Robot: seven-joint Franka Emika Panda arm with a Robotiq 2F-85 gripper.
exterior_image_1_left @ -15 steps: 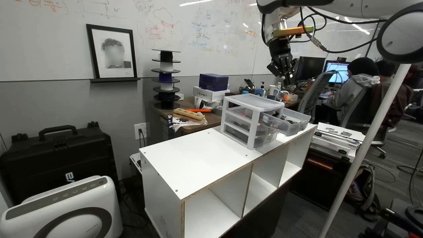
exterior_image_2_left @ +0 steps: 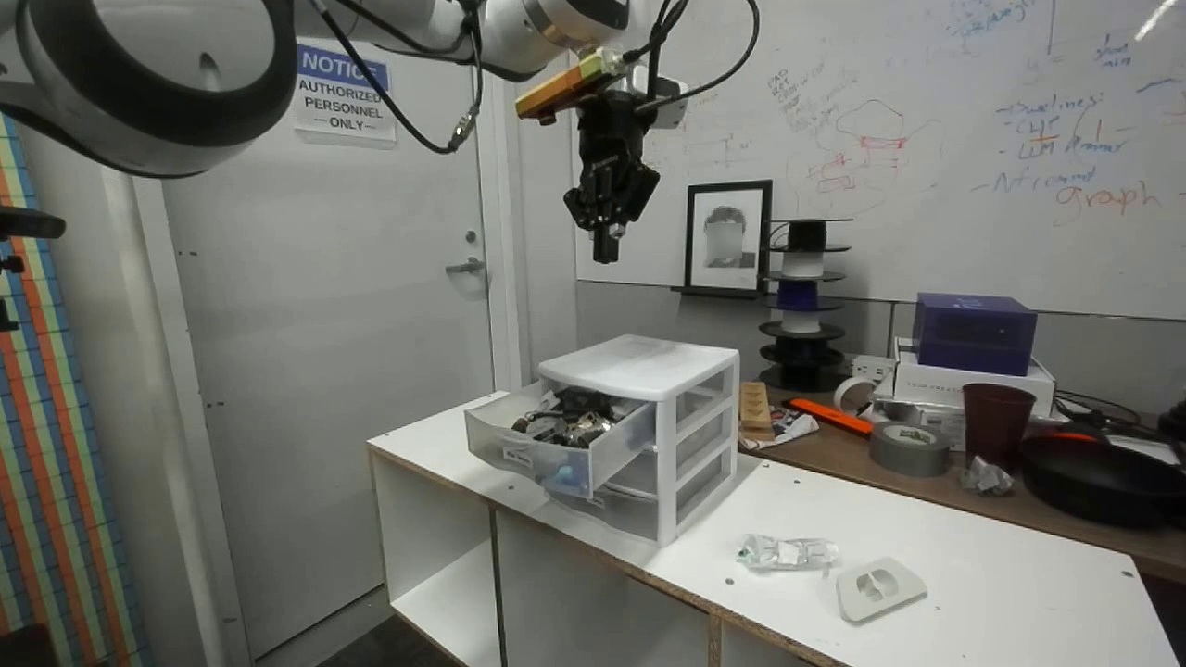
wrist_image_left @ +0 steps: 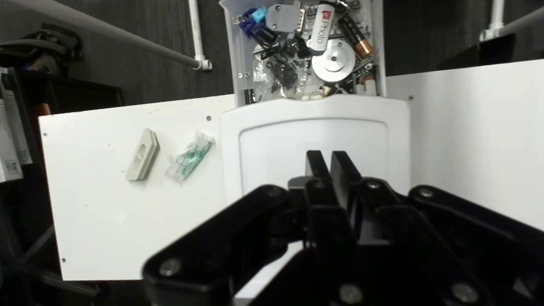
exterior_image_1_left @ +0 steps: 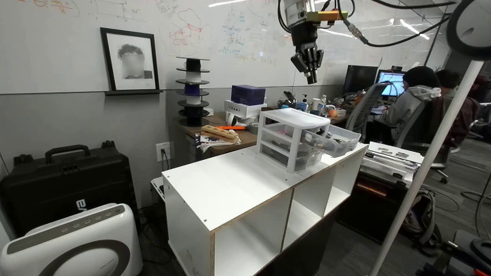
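My gripper [exterior_image_1_left: 312, 79] hangs high above a white plastic drawer unit [exterior_image_1_left: 294, 119]. In the wrist view its fingers stand close together with a narrow gap, over the unit's plain top [wrist_image_left: 316, 135]. A small grey thing [wrist_image_left: 298, 182] pokes out beside the left finger, seemingly held between the fingers; most of it is hidden and I cannot tell what it is. The unit's top drawer [exterior_image_2_left: 534, 458] is pulled out, filled with small parts, among them a white stick marked Photo [wrist_image_left: 322, 26], a battery [wrist_image_left: 355, 35] and a silver disc [wrist_image_left: 333, 60].
On the white cabinet top [exterior_image_2_left: 767, 500] lie a clear plastic packet [exterior_image_2_left: 787, 552] and a pale grey flat piece [exterior_image_2_left: 878, 587], both beside the drawer unit. Behind is a desk with a purple box [exterior_image_2_left: 976, 332], tape and a black pan [exterior_image_2_left: 1101, 472]. The cabinet top's other end is bare.
In exterior view 1 my gripper has moved left and higher, from above the pulled-out drawer's side to over the unit. The drawer unit and its open drawer look unchanged.
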